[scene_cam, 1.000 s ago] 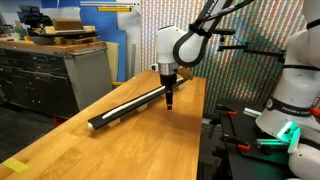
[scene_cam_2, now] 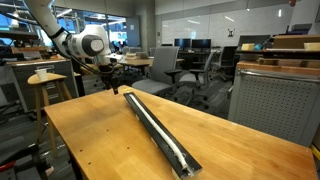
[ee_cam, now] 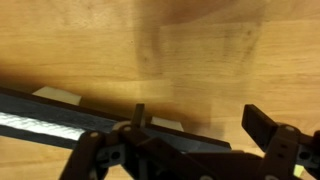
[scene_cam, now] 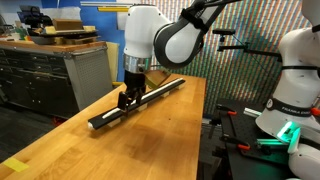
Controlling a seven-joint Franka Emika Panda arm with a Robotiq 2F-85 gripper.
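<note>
A long black bar (scene_cam: 110, 118) with a pale strip along its top lies across the wooden table. In the second exterior view the same bar (scene_cam_2: 165, 135) runs diagonally towards the near edge. My gripper (scene_cam: 126, 103) hangs low over or beside the bar, and the exact gap cannot be told. In the wrist view my gripper is open, its two dark fingers well apart with only tabletop and part of the bar visible beneath. The bar (ee_cam: 50, 128) crosses the lower left of that view, with pale blocks (ee_cam: 57, 95) along its side.
The wooden table (scene_cam: 150, 150) is bare in front of the bar. A grey cabinet (scene_cam: 38, 80) stands behind it on the left, and office chairs (scene_cam_2: 190, 85) are beyond the table. A stool (scene_cam_2: 48, 90) is at the far left.
The bar has not visibly moved.
</note>
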